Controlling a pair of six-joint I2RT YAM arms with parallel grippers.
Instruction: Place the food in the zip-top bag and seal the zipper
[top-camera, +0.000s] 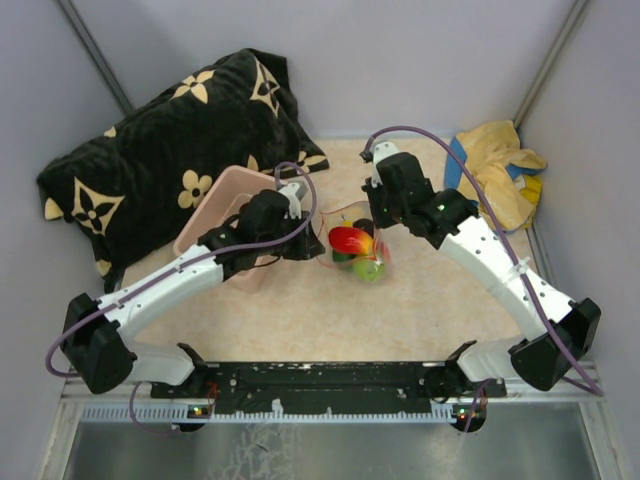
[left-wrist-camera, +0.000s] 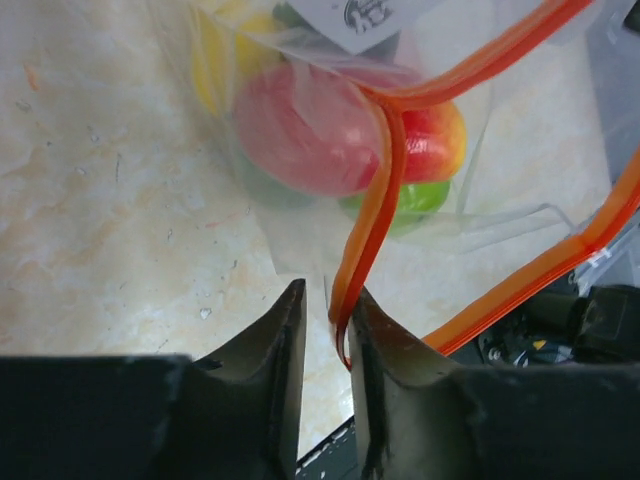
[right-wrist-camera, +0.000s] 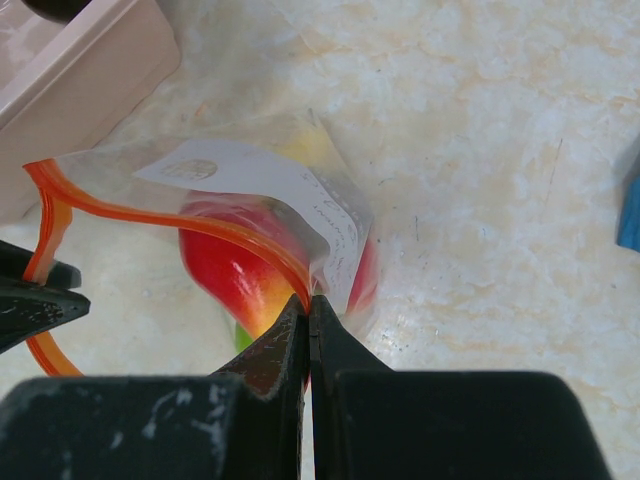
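The clear zip bag (top-camera: 350, 215) with orange zipper holds a red-yellow mango (right-wrist-camera: 235, 270), yellow and dark items and a green fruit (top-camera: 368, 268); a white label lies on its film. My left gripper is at the bag's left edge, fingers slightly parted around the orange zipper strip (left-wrist-camera: 370, 230); whether they pinch it is unclear. My right gripper is shut on the bag's zipper edge at the other side, the strip running into its fingertips.
A pink bin (top-camera: 195, 225) sits behind my left arm. A black flowered cloth (top-camera: 140, 150) lies back left, a yellow-blue bag (top-camera: 500, 150) back right. Bare table is in front.
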